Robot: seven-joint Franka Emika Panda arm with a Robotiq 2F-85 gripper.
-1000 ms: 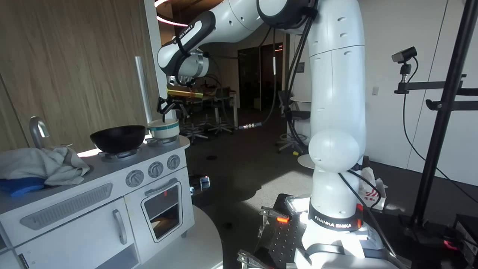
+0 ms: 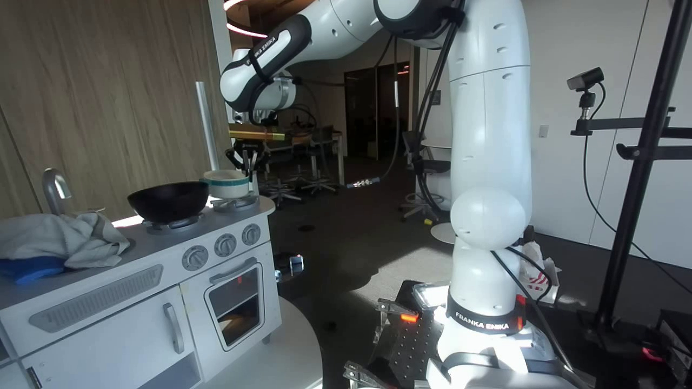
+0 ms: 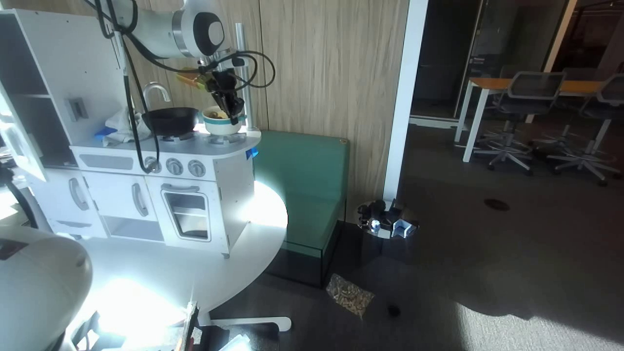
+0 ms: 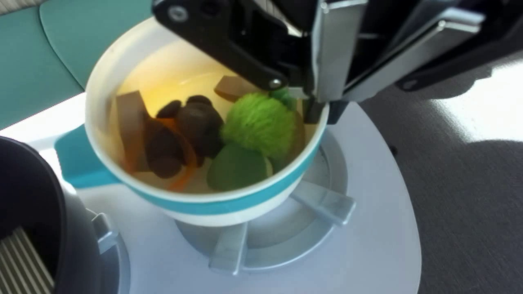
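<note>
A white pot with a teal band (image 4: 211,206) is above the right burner (image 4: 279,235), off-centre on it. Whether its base touches the burner, I cannot tell. Inside lie a fuzzy lime-green ball (image 4: 260,122), a darker green piece (image 4: 238,169), brown lumps (image 4: 198,122) and an orange strip (image 4: 184,171). My gripper is shut on the pot's right rim, one fingertip inside the wall and the other outside. From above, the gripper (image 2: 249,169) comes down onto that rim. One teal handle (image 4: 86,157) sticks out at left; the gripper hides the far rim.
A black pan (image 2: 170,201) stands on the neighbouring burner, close to the pot's left handle. Farther left lie a crumpled cloth (image 2: 61,236) and a faucet (image 2: 55,188). An upright post (image 2: 207,126) rises behind the pot. The counter ends just right of the burner.
The fingers have closed from apart to gripping the rim. The pot has shifted left, towards the black pan, uncovering more of the burner's right side.
</note>
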